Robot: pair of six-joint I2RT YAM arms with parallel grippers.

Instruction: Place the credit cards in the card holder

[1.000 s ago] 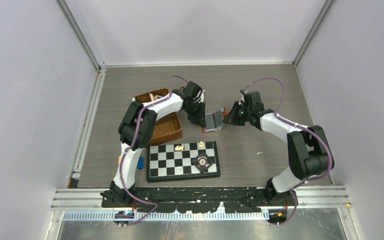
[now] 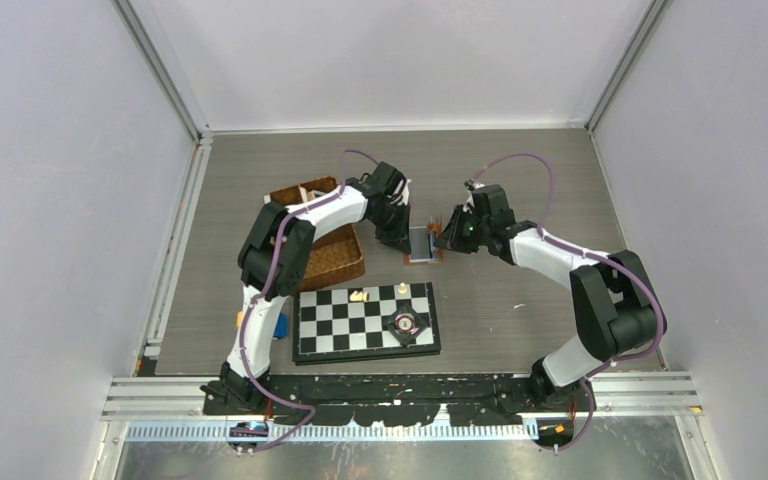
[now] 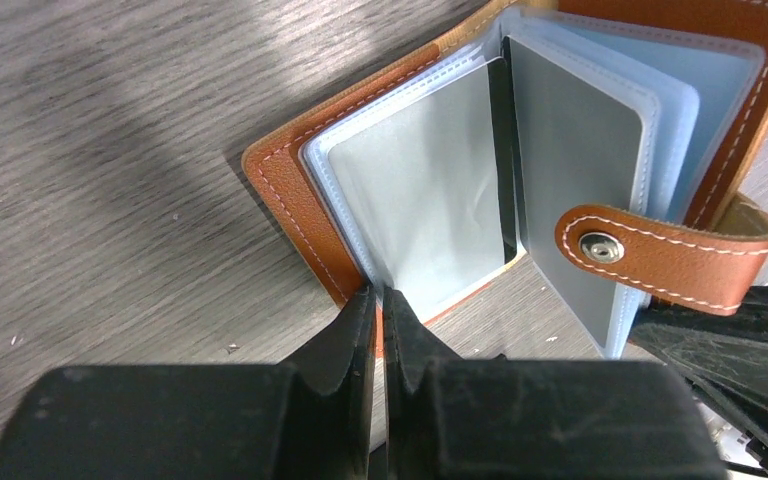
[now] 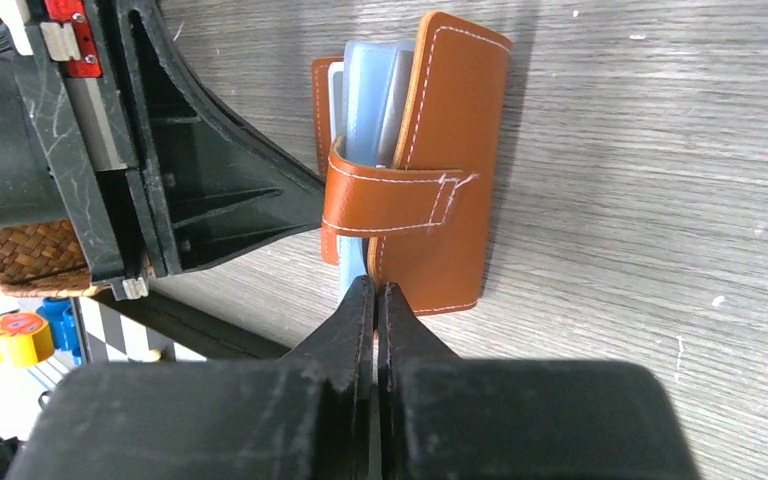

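The brown leather card holder [image 2: 416,258] lies on the table between my grippers, its clear sleeves [image 3: 410,180] spread and its snap strap [image 3: 670,260] raised. My left gripper is shut on the holder's near left edge at a sleeve. My right gripper is shut on the upraised side of the holder, by the cover [image 4: 450,120] and sleeves. I cannot make out any loose credit card.
A woven basket [image 2: 332,265] sits left of the holder, under my left arm. A chessboard [image 2: 340,340] with a few objects lies in front. The table is clear behind and at the right.
Over the last second my right gripper has moved left, drawing the holder's raised side inward and more upright. The left arm is almost unchanged.
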